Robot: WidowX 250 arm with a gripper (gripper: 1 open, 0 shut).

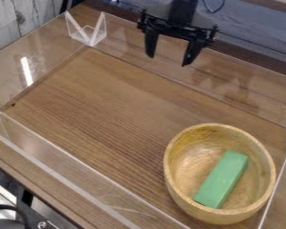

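Note:
A black gripper (175,43) hangs at the top centre over the back of the wooden tray, its two fingers pointing down and apart, with nothing visible between them. In the lower right stands a beige round bowl (181,156) with a green block (222,179) lying inside it.
The wooden tray floor (97,107) is bare across its middle and left. A clear bent piece (88,27) sits at the back-left edge. Black cable runs at the bottom left, outside the tray.

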